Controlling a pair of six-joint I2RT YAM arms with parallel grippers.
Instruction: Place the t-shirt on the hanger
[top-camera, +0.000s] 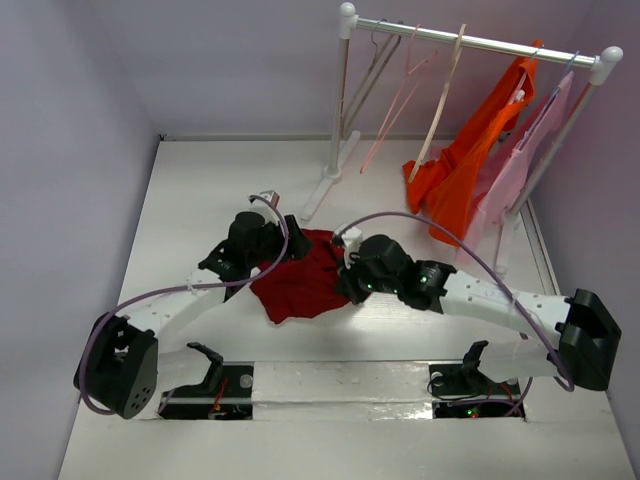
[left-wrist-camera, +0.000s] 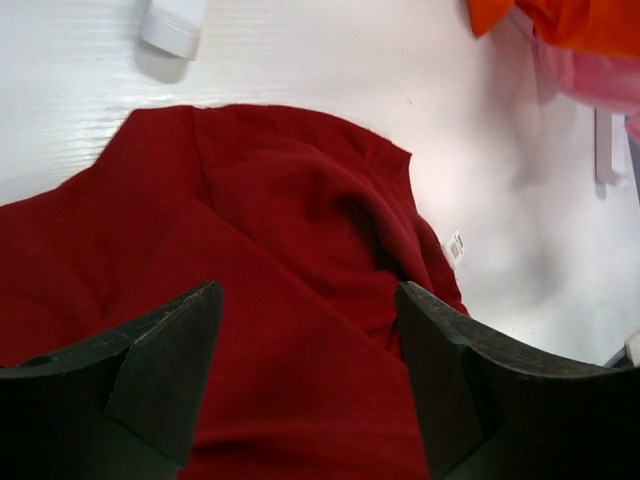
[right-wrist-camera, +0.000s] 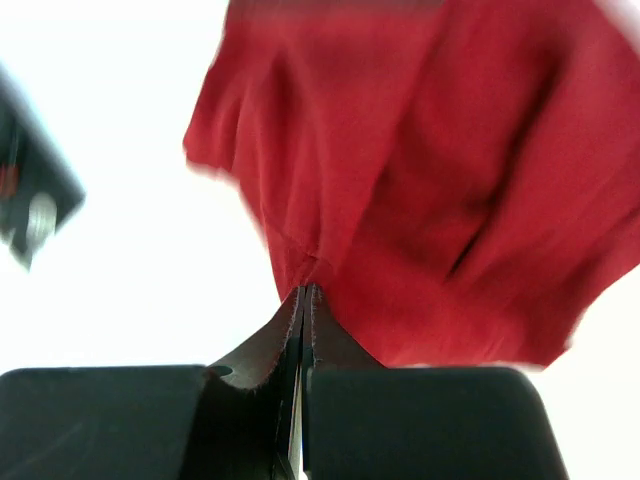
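Observation:
The dark red t-shirt (top-camera: 295, 290) lies rumpled on the white table between my two arms. Above its left part is my left gripper (top-camera: 297, 240); in the left wrist view its fingers (left-wrist-camera: 165, 375) stand apart over the cloth, gripping none of it. Folds of the shirt (right-wrist-camera: 380, 200) run together at the tips of my right gripper, which is shut on the fabric near an edge. At the back, empty hangers hang from the rail: a pink one (top-camera: 392, 110), a pale wooden one (top-camera: 440, 100) and a grey one (top-camera: 370, 80).
The rack's metal rail (top-camera: 480, 43) spans the back right. An orange garment (top-camera: 470, 160) and a pink garment (top-camera: 530, 150) hang at its right end. Bare table (top-camera: 200, 180) shows at the back left. The rack's white foot (top-camera: 322, 195) is close behind the shirt.

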